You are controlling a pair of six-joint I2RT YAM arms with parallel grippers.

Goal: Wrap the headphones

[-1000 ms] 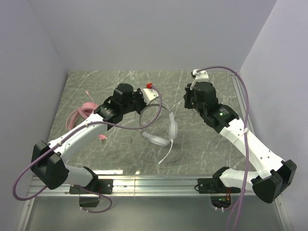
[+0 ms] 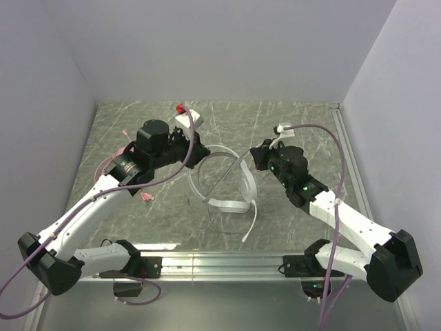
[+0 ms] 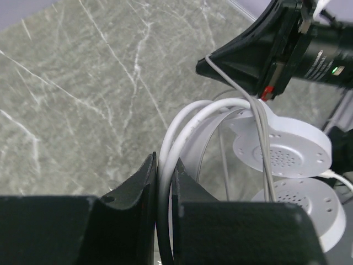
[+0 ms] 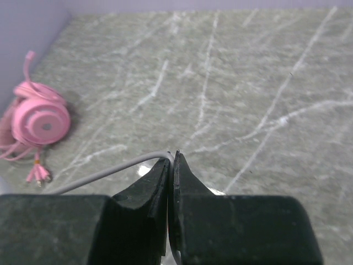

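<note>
White headphones (image 2: 229, 206) hang tilted between my arms, with both perforated ear cups (image 3: 278, 152) visible in the left wrist view. Their headband (image 3: 176, 138) passes between the fingers of my left gripper (image 2: 205, 153), which lie close on either side; how firmly they press does not show. A thin pale cable (image 3: 263, 149) drapes over the headband in several strands and runs up to my right gripper (image 2: 255, 155). In the right wrist view that cable (image 4: 110, 168) enters between nearly closed fingertips, but this gripper is still part open around it.
Pink headphones (image 4: 41, 121) lie on the left of the grey marble-patterned floor. My purple arm cables (image 2: 158, 181) loop above both arms. The back and front right of the floor are clear.
My left gripper has moved left and the upper headband has shifted with it. My right gripper has moved left and down, the pale cable still running to it.
</note>
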